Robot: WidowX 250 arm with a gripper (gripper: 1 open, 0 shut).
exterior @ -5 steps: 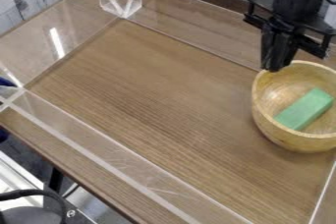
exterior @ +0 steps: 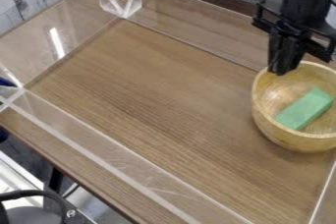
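My black gripper (exterior: 278,64) hangs from the upper right, its fingertips just over the back rim of a round tan bowl (exterior: 269,120) at the right of the table. The gripper looks shut, with nothing visible between its fingers. A green block (exterior: 306,109) lies inside the bowl, in front of the gripper and lower.
The wooden table (exterior: 144,110) is clear in the middle and left. Clear plastic walls run along its back and front-left edges. Black cables and a dark fixture lie beyond the lower left edge.
My gripper has shifted very slightly to the right. The bowl and green block look unmoved.
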